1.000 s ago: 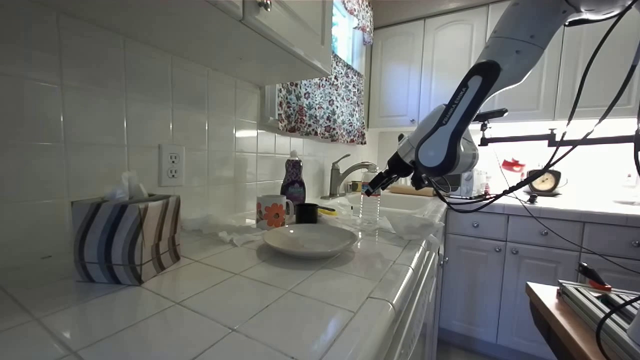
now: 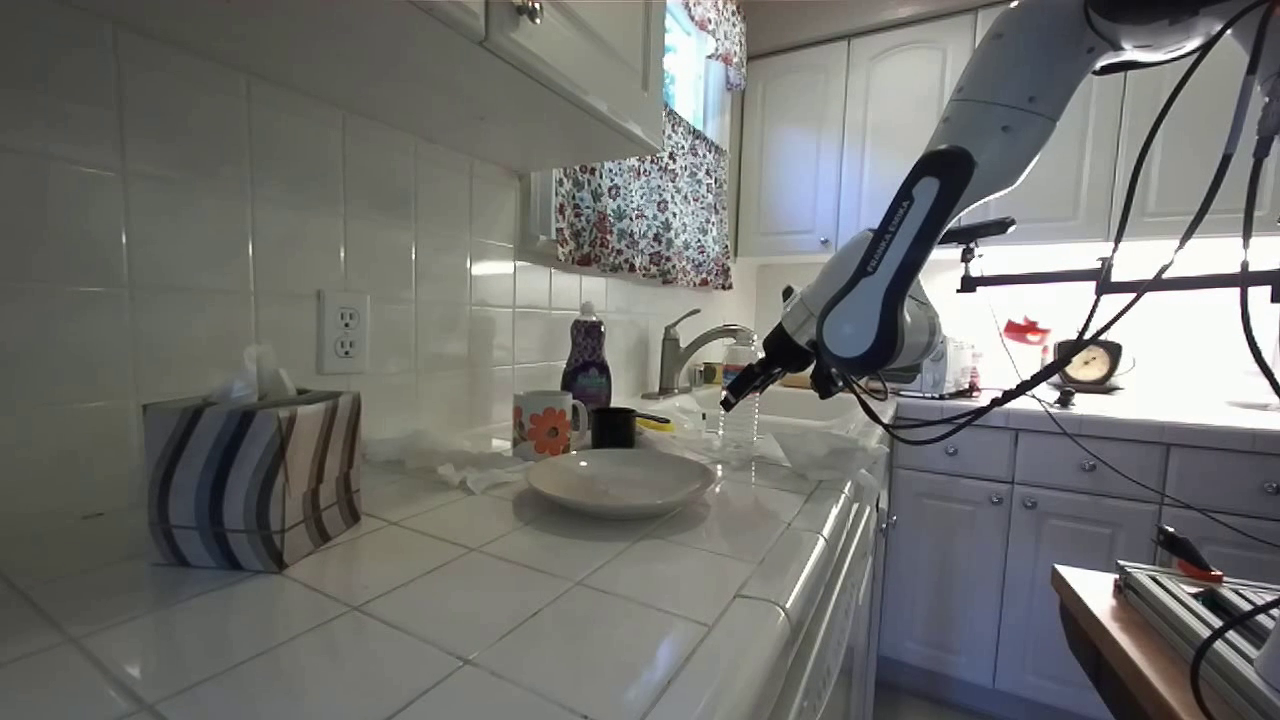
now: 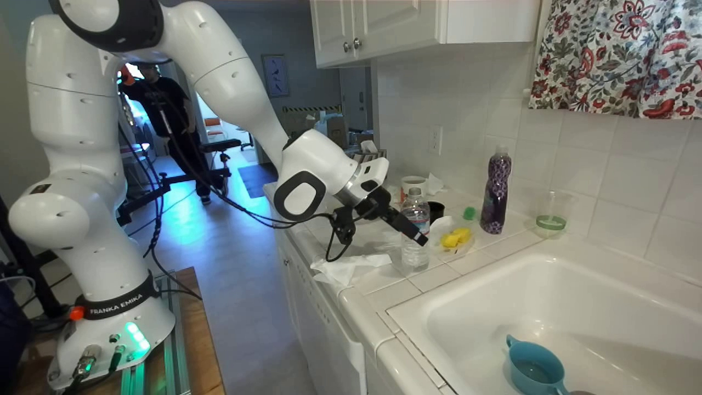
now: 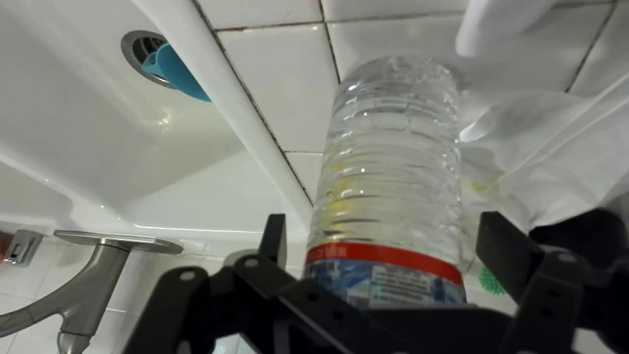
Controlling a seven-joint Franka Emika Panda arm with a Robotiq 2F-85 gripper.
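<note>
A clear plastic water bottle [image 4: 392, 177] with a red and blue label stands upright on the tiled counter beside the sink. In the wrist view my gripper is open, with one finger on each side of the bottle around its label and a gap showing on both sides. Exterior view 2 shows the bottle [image 3: 415, 253] next to the gripper [image 3: 421, 238], whose tip reaches about label height. From exterior view 1 the gripper [image 2: 734, 400] partly covers the bottle [image 2: 740, 430].
The white sink [image 3: 612, 303] holds a blue cup [image 3: 536, 368]. Near the bottle are a yellow item [image 3: 455, 237], a purple soap bottle [image 3: 496, 191], crumpled white plastic [image 4: 554, 141] and a black cup [image 2: 613, 427]. A plate [image 2: 620, 482], mug [image 2: 542, 424] and tissue box [image 2: 254, 478] occupy the counter farther along.
Over the last second the arm has moved left and down in exterior view 1, bringing the gripper lower at the bottle. The bottle appears to stand in the same place.
</note>
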